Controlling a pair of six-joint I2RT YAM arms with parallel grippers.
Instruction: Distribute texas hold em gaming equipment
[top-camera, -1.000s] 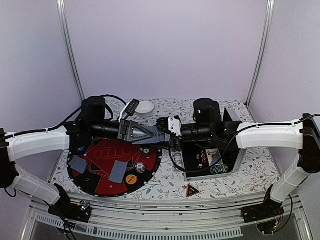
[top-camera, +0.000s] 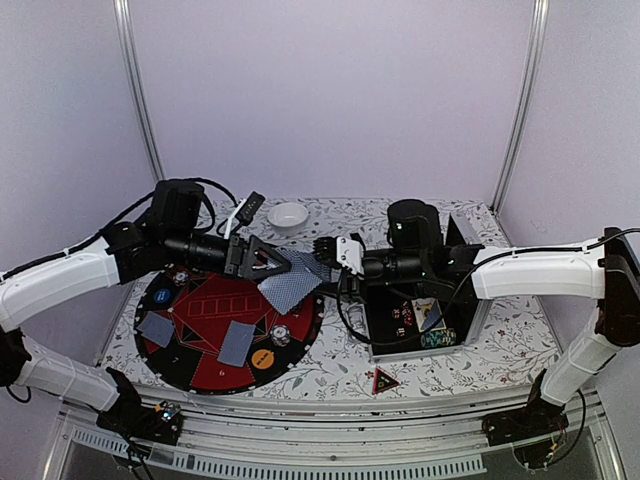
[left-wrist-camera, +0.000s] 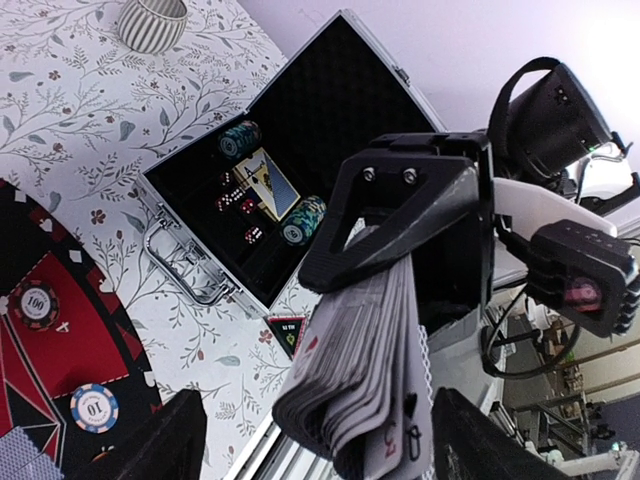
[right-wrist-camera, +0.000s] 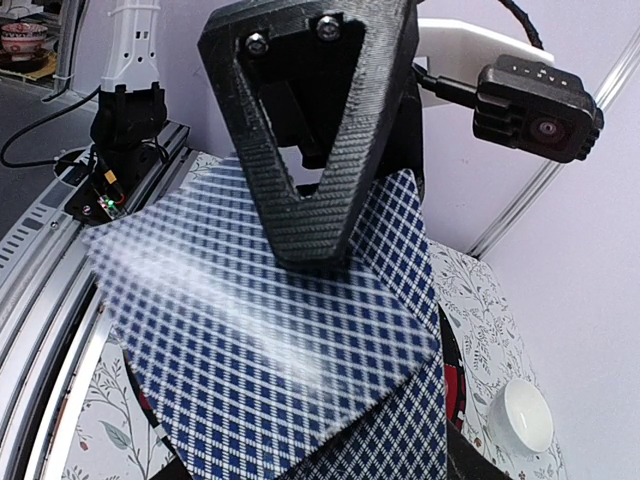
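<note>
A fanned deck of blue-checked playing cards (right-wrist-camera: 270, 330) is gripped by my right gripper (top-camera: 330, 262), held in the air above the right edge of the red and black game mat (top-camera: 210, 330). My left gripper (top-camera: 268, 262) is beside it at the left, fingers part open around the cards' near end; in the left wrist view its fingers are low at both sides. In the top view cards droop below the left gripper; whether it touches them I cannot tell. Two card piles (top-camera: 236, 343) lie on the mat with several chips (left-wrist-camera: 94, 405).
An open metal case (left-wrist-camera: 230, 220) with chips, dice and a deck stands at the right. A white bowl (top-camera: 288, 214) is at the back. A triangular marker (top-camera: 383, 380) lies at the front. The patterned table is clear between mat and case.
The left gripper has shifted slightly to the left, and a card or cards now hang down beneath it over the mat. The right gripper stays about in place.
</note>
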